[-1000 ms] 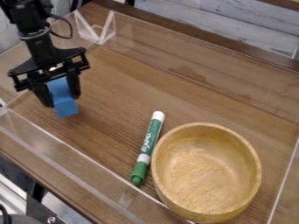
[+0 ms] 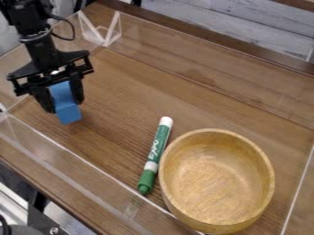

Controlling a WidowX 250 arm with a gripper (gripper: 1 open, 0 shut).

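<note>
My black gripper (image 2: 54, 81) reaches in from the left edge, low over the wooden table (image 2: 172, 64). Its fingers are around a blue block (image 2: 66, 113) near the left side; whether they press on it is not clear. A green-and-white marker (image 2: 156, 154) lies lengthwise near the centre front. A round, pale wooden bowl (image 2: 216, 170) sits at the front right, empty.
The back and right of the table are otherwise clear. Clear plastic edging runs along the left side and front, with a cable at the lower left corner.
The gripper and arm have shifted slightly over the last second, with the blue block staying nearly in place beneath them.
</note>
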